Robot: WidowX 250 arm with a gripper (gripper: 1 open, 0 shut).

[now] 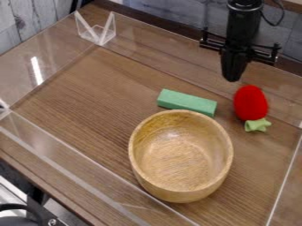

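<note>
The black gripper hangs at the top right above the table, shut, with nothing seen between its fingers. Below it and to the right lies a red object, with a small light-green piece at its lower edge. A green block lies left of the red object. An empty wooden bowl sits in the lower middle.
A clear wire-like holder stands at the back left. The left half of the wooden table is clear. A dark coiled object shows at the bottom-left corner, off the table's edge.
</note>
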